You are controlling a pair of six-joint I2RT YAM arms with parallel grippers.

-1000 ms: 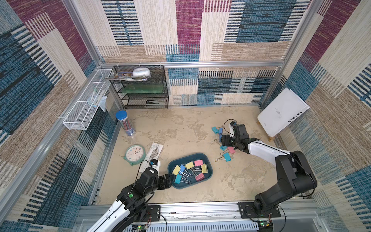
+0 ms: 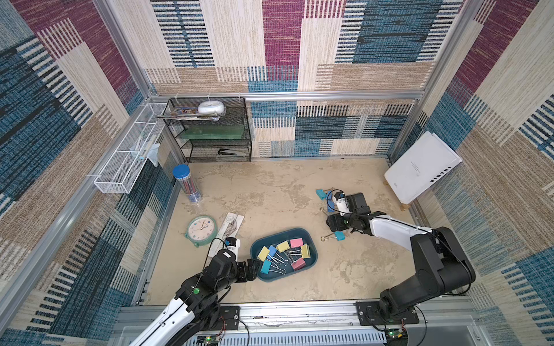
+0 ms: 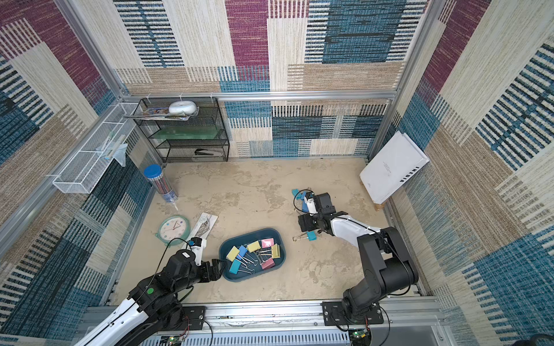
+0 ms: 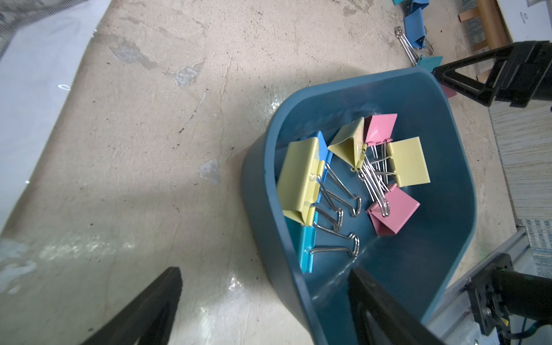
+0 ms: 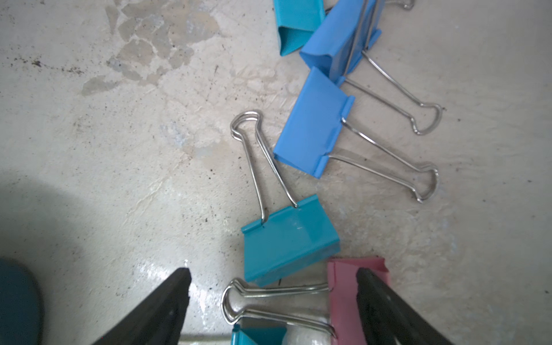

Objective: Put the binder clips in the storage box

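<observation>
The dark blue storage box [image 4: 258,184] holds several yellow, pink, blue and teal binder clips, among them a yellow clip [image 4: 297,178] and a pink one [image 4: 394,210]. At its left end my left gripper [image 2: 249,270] stands open, one finger over the box and the other outside. My right gripper is open low over the loose clips on the table. A teal clip [image 5: 292,238] lies just ahead of its fingertips, and a pink clip [image 5: 346,302] is partly hidden by one finger. Farther off lie blue clips [image 5: 315,123] and another teal clip [image 5: 297,20].
A clock [image 2: 201,230], a paper slip [image 2: 233,223] and a blue-lidded jar [image 2: 187,183] occupy the left side. A wire rack [image 2: 247,132] stands at the back, a white box [image 2: 423,167] at the back right. The table's middle is clear.
My right gripper has come forward, toward the table's front edge, and now covers the middle teal and pink clips in the top left view. The left arm and the box have stayed put.
</observation>
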